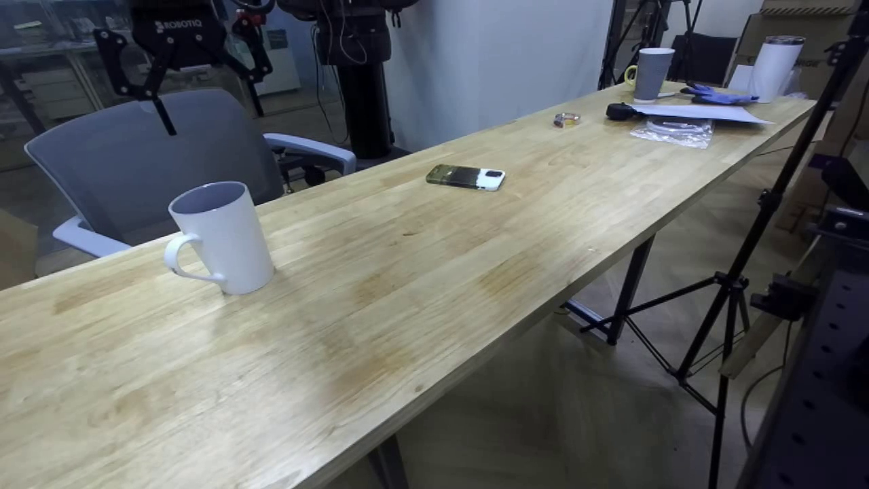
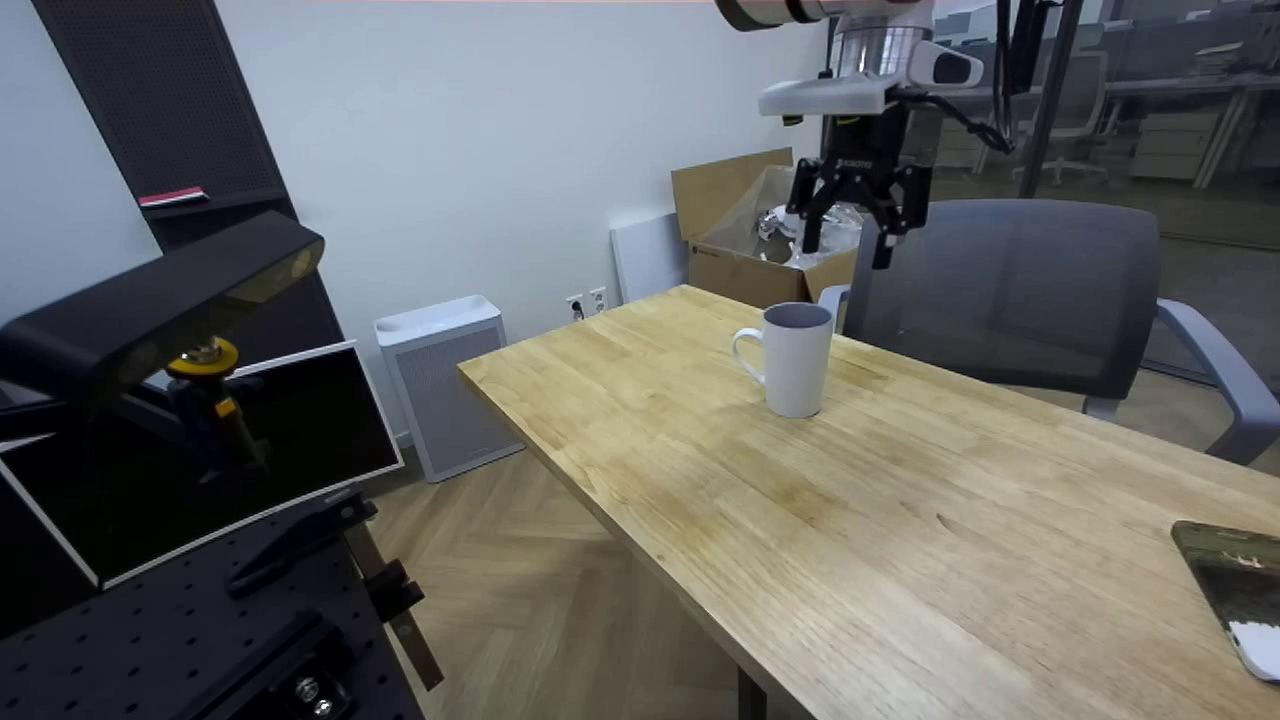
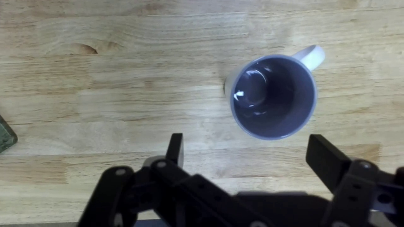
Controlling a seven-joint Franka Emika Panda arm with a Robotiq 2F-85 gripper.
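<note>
A white mug with a grey inside stands upright on the wooden table near its chair-side edge. In the second exterior view the same mug has its handle pointing left. My gripper hangs above and behind it, clear of the rim. Seen from the wrist, the mug lies ahead of the fingers, its handle to the upper right. The gripper is open there, its fingertips wide apart with only bare tabletop showing between them. In the first exterior view the gripper is over the chair side.
A phone lies flat farther along the table. Beyond it are a small ring-like item, a plastic bag, blue gloves, a grey cup and a white tumbler. An office chair stands against the table. Free tabletop surrounds the mug.
</note>
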